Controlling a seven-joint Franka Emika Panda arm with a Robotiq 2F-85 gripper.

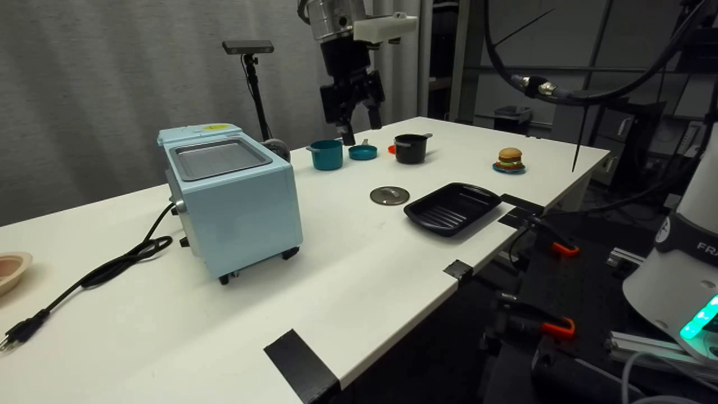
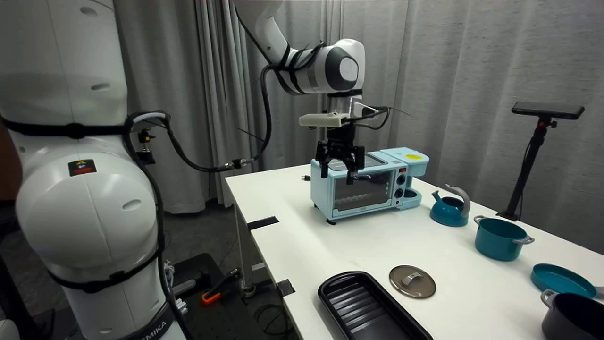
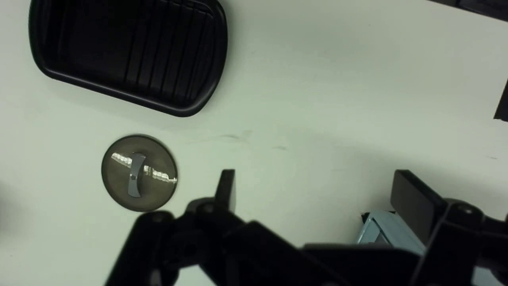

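My gripper is open, its two dark fingers wide apart with only bare tabletop between them. It hangs in the air above the white table, near the toaster oven [image 2: 362, 192]. A corner of that light blue oven [image 3: 376, 228] shows by the right finger in the wrist view. Left of the fingers lies a round glass lid [image 3: 152, 190] with a grey handle. A black ridged pan [image 3: 95, 47] sits farther up in the same view. Second exterior view: a teal kettle [image 2: 450, 211] and a teal pot [image 2: 498, 241] stand beyond the lid.
At the far side are a teal pan [image 1: 363, 152], a black pot [image 1: 410, 151] and a toy burger [image 1: 510, 158] on a small plate. A power cord [image 1: 107, 269] trails from the oven past a beige bowl [image 1: 12, 269]. Table space between oven and pan is clear.
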